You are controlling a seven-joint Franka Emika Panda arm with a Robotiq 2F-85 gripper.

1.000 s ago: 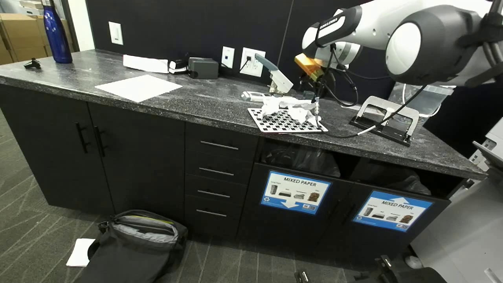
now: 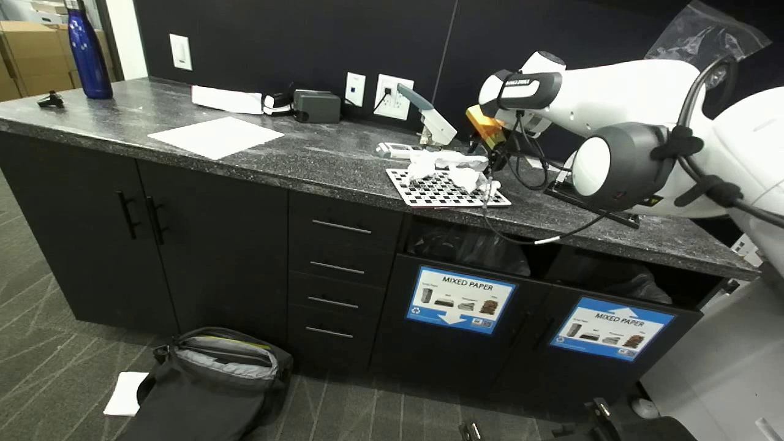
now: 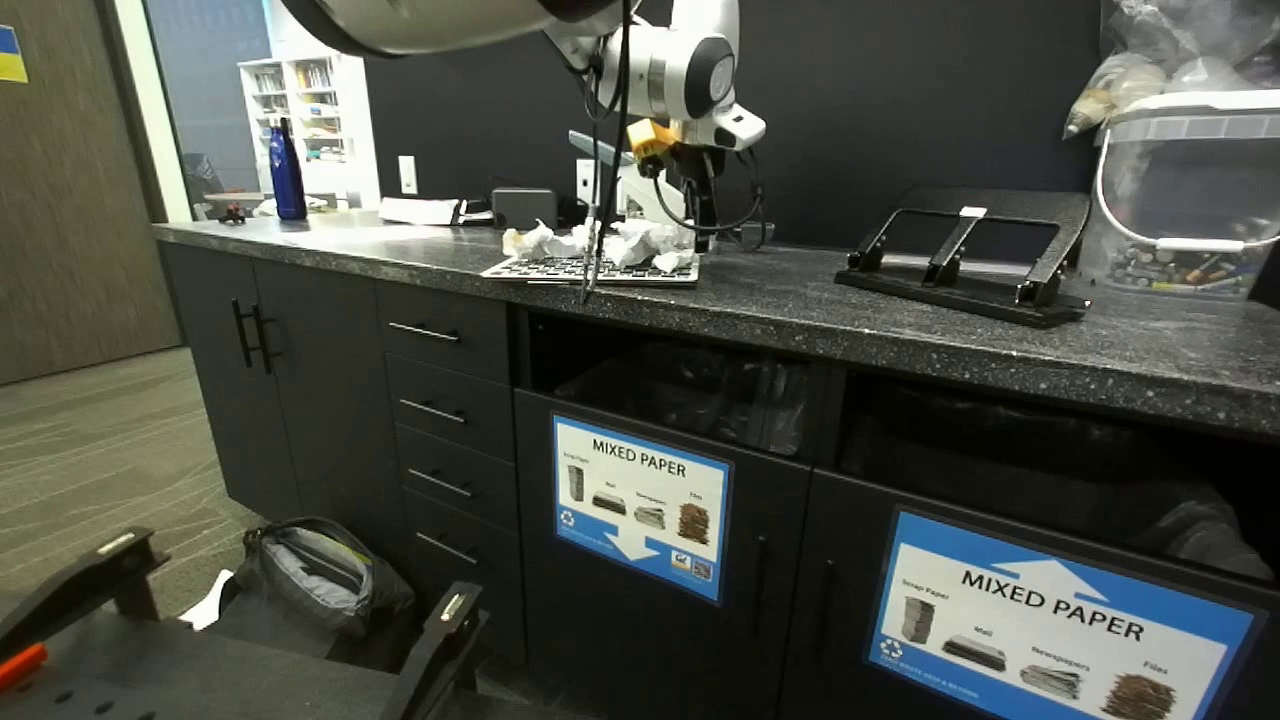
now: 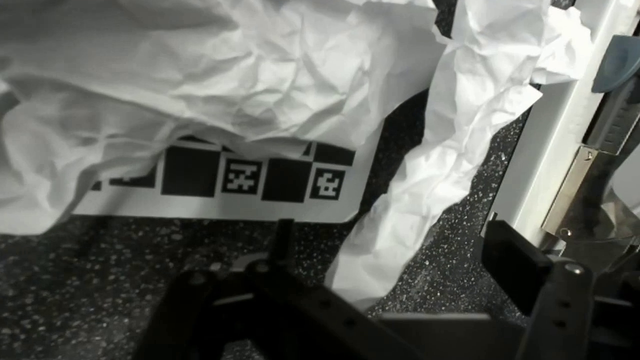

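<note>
A crumpled strip of white paper (image 4: 444, 144) lies slantwise on the dark counter in the wrist view. My gripper stands open over its lower end, one finger to each side, and the strip is not gripped. A larger crumpled white paper (image 4: 288, 66) covers much of a black-and-white checkered board (image 4: 240, 209) just left of the strip. Exterior view 2 has the gripper (image 3: 698, 222) pointing down behind the papers (image 3: 630, 244). How far the fingertips are above the counter is hard to tell.
A stapler-like tool with a pale base (image 4: 534, 150) lies close to the right finger. Along the counter are a black stand (image 3: 960, 270), a clear bin (image 3: 1182, 192), a flat white sheet (image 2: 217, 136) and a blue bottle (image 2: 88, 55). The counter's left part has open room.
The arm has come down and its elbow has swung left in exterior view 1, now covering much of the black stand. The gripper is lower behind the papers, which look unmoved.
</note>
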